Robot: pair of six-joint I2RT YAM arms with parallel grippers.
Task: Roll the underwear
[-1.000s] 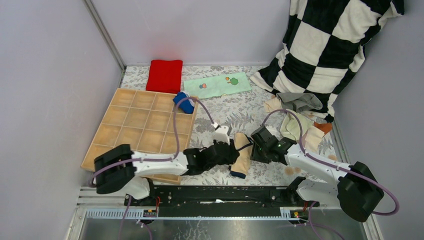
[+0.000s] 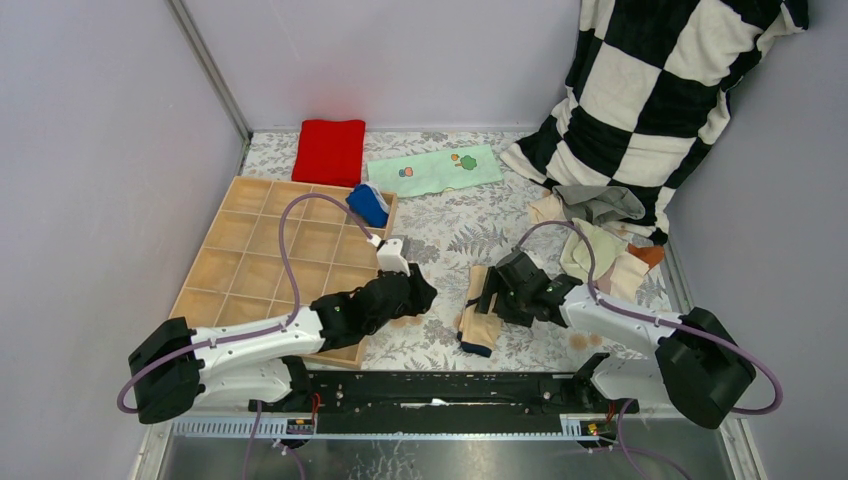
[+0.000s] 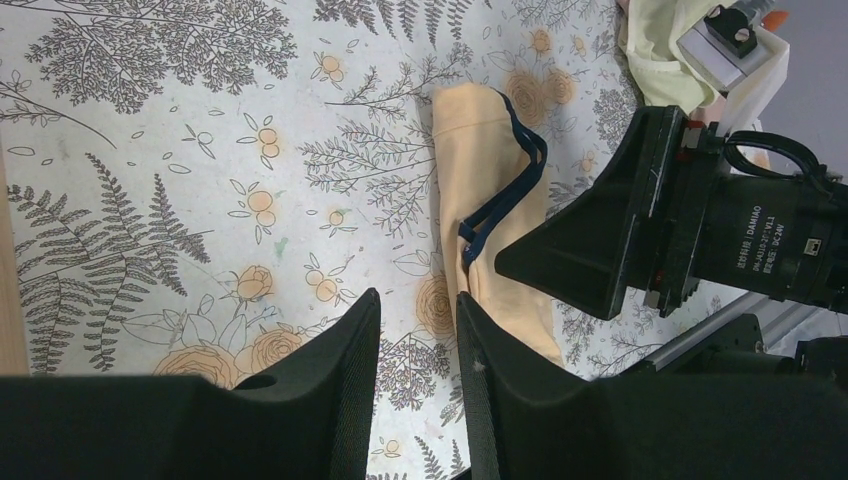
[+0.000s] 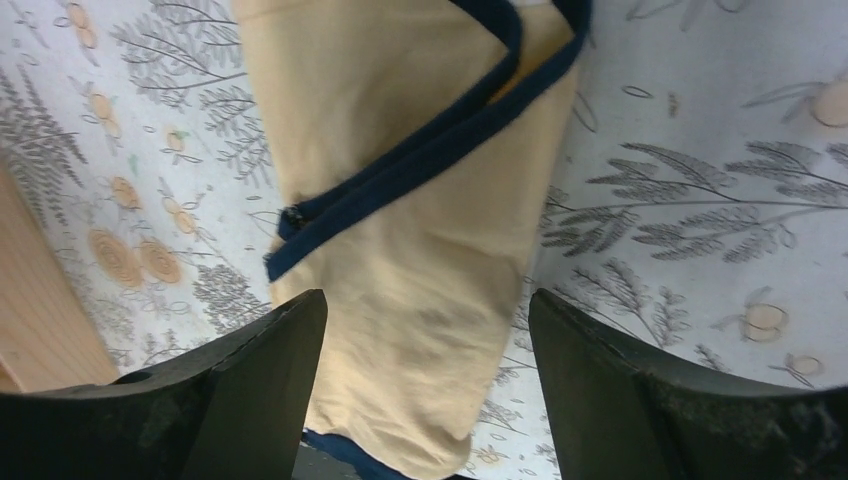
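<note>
The underwear (image 2: pixel 472 315), beige with navy bands, lies folded into a long narrow strip on the patterned mat. In the right wrist view a dark band crosses the beige cloth (image 4: pixel 420 260) diagonally. My right gripper is open over this cloth, one finger towards each long side; contact with it cannot be told. To the left of the strip, my left gripper is partly open, with only mat showing between its fingers. The underwear (image 3: pixel 480 170) shows beyond it in the left wrist view, partly covered by the right gripper.
A wooden divided box (image 2: pixel 240 235) stands close on the left, partly under the left arm, with a blue cloth (image 2: pixel 368 205) at its back right corner. Red (image 2: pixel 330 150) and green (image 2: pixel 435 172) cloths lie at the back. Loose garments (image 2: pixel 600 205) are heaped at right.
My left gripper has drawn back leftward from beside the underwear. My right gripper has moved left over the strip, and its fingers have spread.
</note>
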